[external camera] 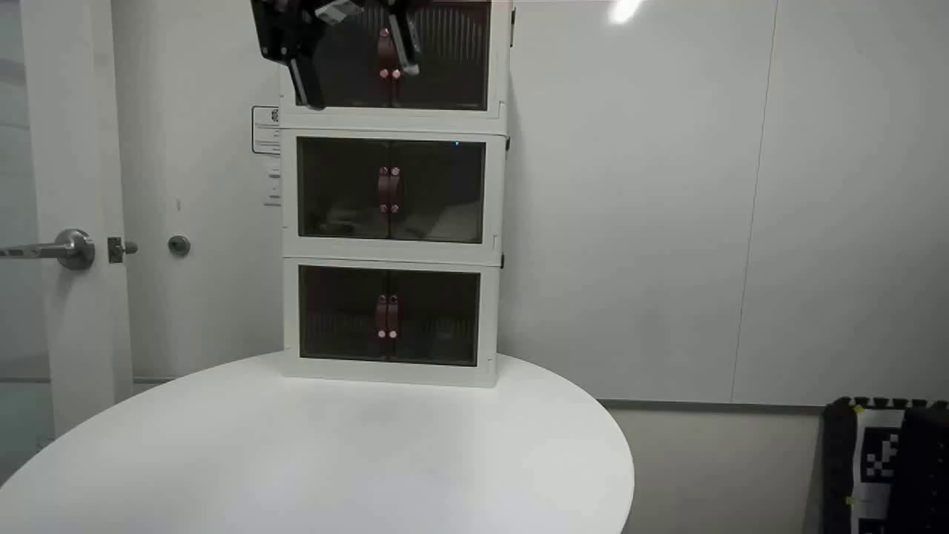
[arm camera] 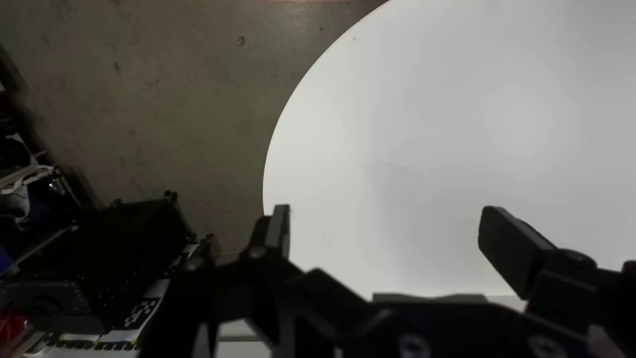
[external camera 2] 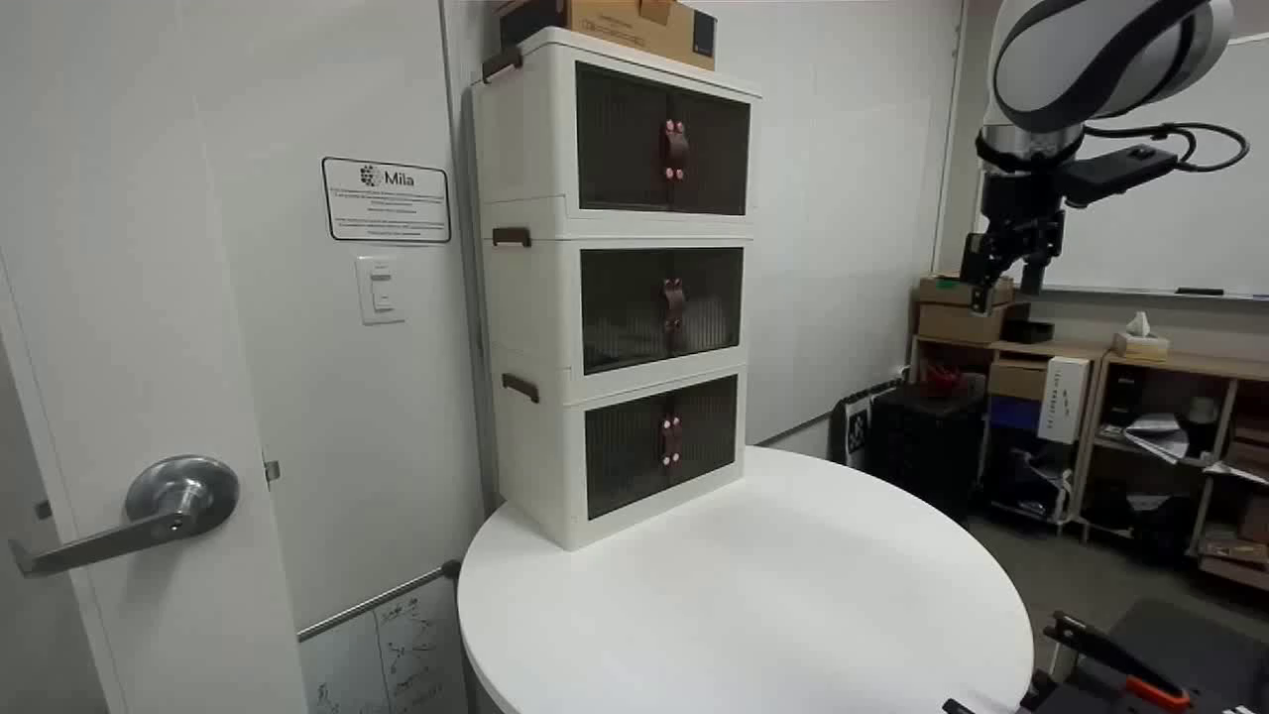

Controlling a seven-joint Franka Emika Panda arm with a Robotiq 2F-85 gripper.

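Observation:
High above the round white table [external camera: 382,454], my gripper [external camera: 361,86] stands open, its two fingers spread wide. Between those fingers the wrist view shows only bare tabletop [arm camera: 429,149] below. A stack of three white cabinet boxes [external camera 2: 535,321] rests toward the back of the table. Each box has dark ribbed double doors with brown strap handles. The top doors [external camera 2: 621,137], middle doors [external camera 2: 625,307] and bottom doors [external camera 2: 625,458] are all closed. In exterior view 2 the gripper [external camera 2: 1006,296] hangs well apart from the stack.
A cardboard box [external camera 2: 631,26] lies on top of the stack. The tabletop is clear in front of it. A room door with a lever handle [external camera 2: 131,530] stands at the left. Shelves [external camera 2: 1071,351] and a black case [external camera 2: 928,428] are beyond the table.

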